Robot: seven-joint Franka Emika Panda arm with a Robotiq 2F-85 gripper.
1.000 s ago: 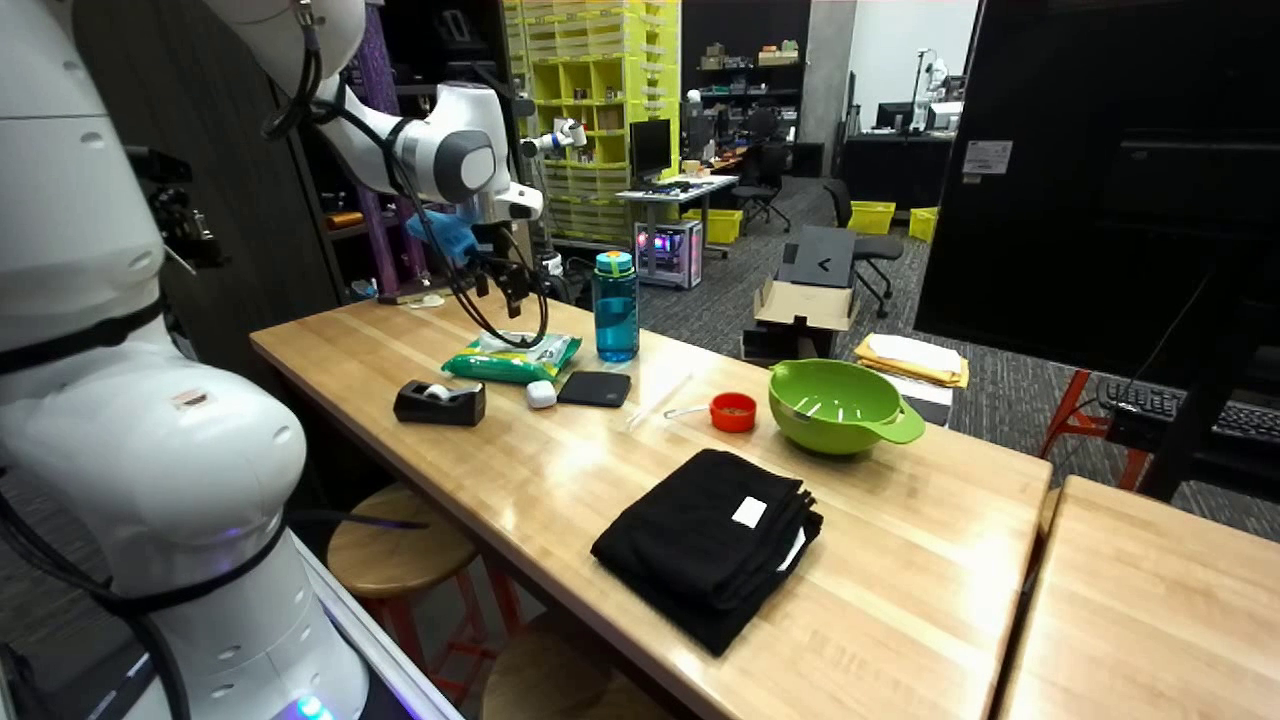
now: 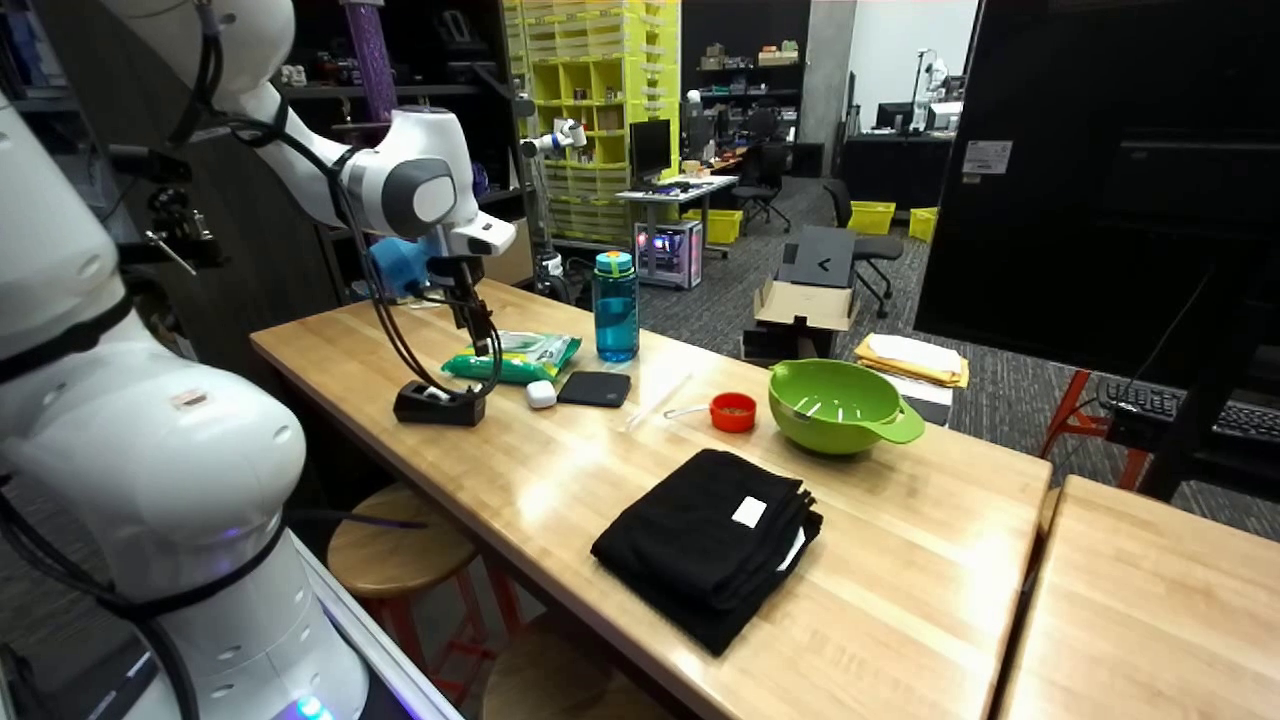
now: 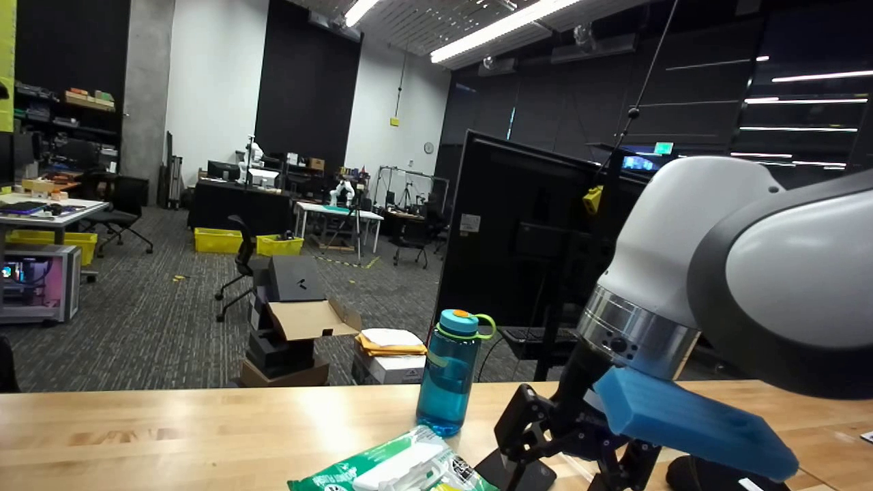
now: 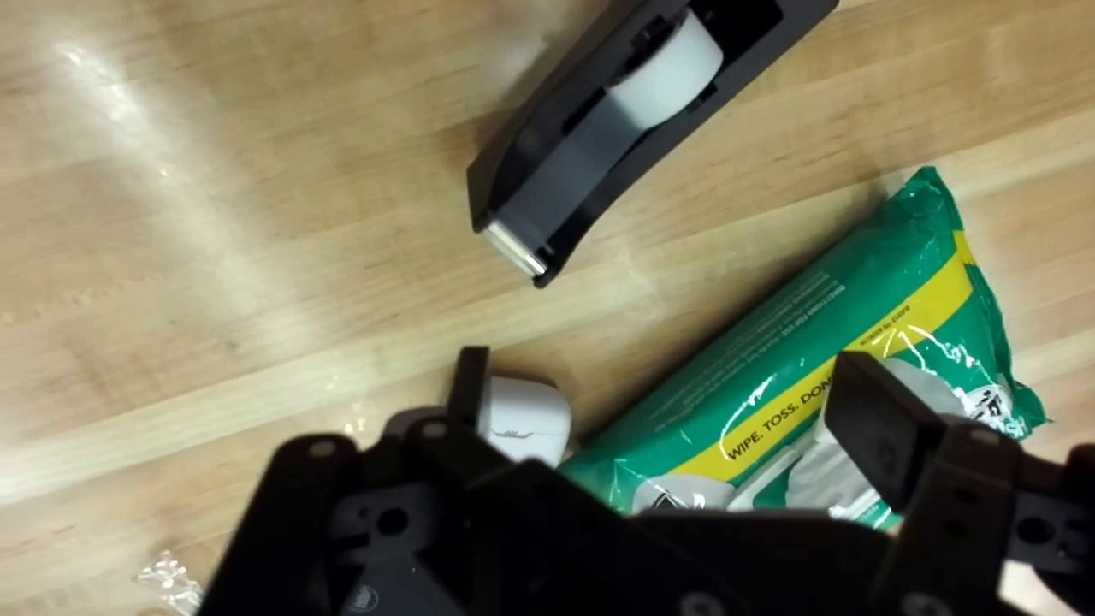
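My gripper stands open above the table, its fingers wide apart with nothing held between them. Below it lies a green wipes packet [image 4: 780,385] with a yellow stripe. A small white case [image 4: 529,419] sits beside the packet, partly hidden by the left finger [image 4: 469,390]. The black tape dispenser [image 4: 575,169], with its white roll, rests a little way off on bare wood. In exterior view 1 the gripper [image 2: 474,322] hangs just over the packet [image 2: 510,360], behind the dispenser [image 2: 438,406]; whether it touches the packet I cannot tell.
A blue bottle [image 2: 617,314] stands upright behind a flat black item [image 2: 595,389]. Farther right are a red measuring cup [image 2: 733,413], a green colander [image 2: 837,408] and folded black cloth [image 2: 710,540]. Bare tabletop lies along the front and right.
In exterior view 1 the arm has shifted left and lower, bringing the gripper down close over the packet. The objects on the table look unmoved.
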